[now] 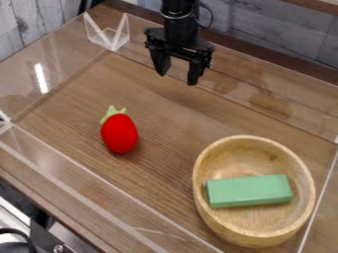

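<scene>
My black gripper [179, 61] hangs over the back middle of the wooden table, its two fingers apart and nothing visible between them. In front of it and to the left lies a red object with a green top, like a toy strawberry [119, 132]. At the front right, a wide pale-yellow bowl [250, 159] holds a green rectangular block [248, 192].
The middle and right back of the table [224, 109] are clear. A transparent plastic piece stands at the upper left edge. A black object shows at the bottom left corner.
</scene>
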